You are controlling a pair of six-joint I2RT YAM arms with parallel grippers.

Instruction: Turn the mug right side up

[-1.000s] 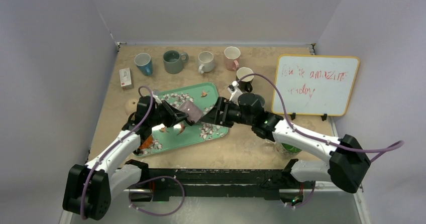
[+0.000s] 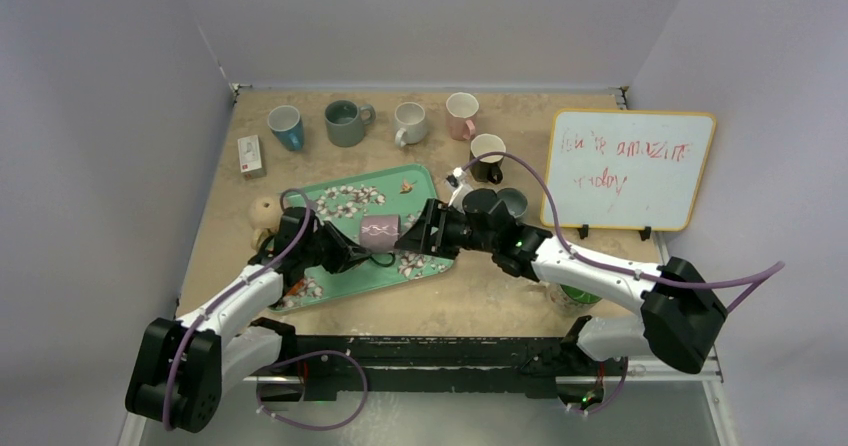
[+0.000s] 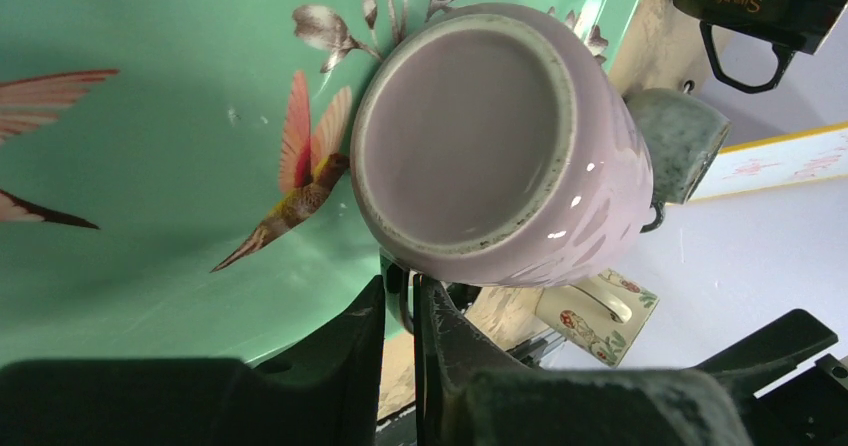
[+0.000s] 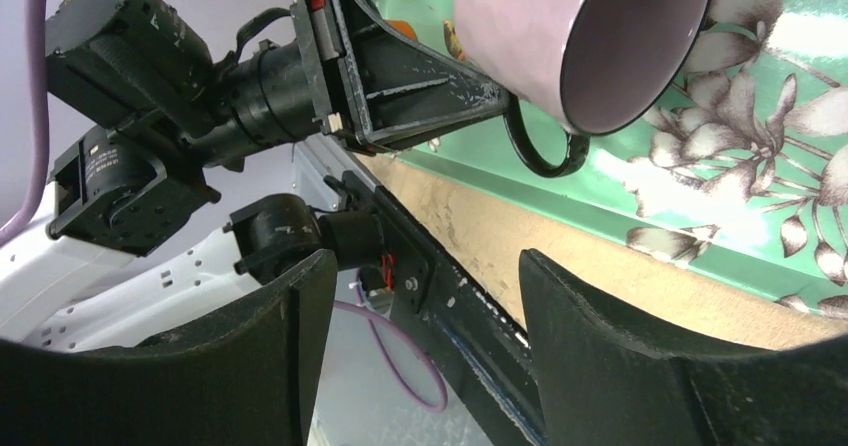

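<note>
A mauve mug [image 2: 380, 232] lies on its side in the air over the green tray [image 2: 350, 284], its base toward the left arm and its mouth toward the right arm. My left gripper [image 2: 364, 254] is shut on the mug's dark handle [image 4: 540, 156], which hangs at the mug's near side. In the left wrist view the round base of the mug [image 3: 465, 136] faces the camera, with the handle between the fingertips below it. My right gripper is part open beside the mug's mouth, nothing between its fingers.
Several mugs stand along the back, among them a dark green mug [image 2: 345, 124] and a black mug [image 2: 487, 161]. A grey mug [image 2: 512, 203] sits close behind the right gripper. A whiteboard [image 2: 630, 169] lies at the right. The table's front middle is clear.
The mug has turned from slanted to nearly level, and my left gripper has dipped toward the front with it. The right gripper has shifted slightly left, close to the mug's mouth.
</note>
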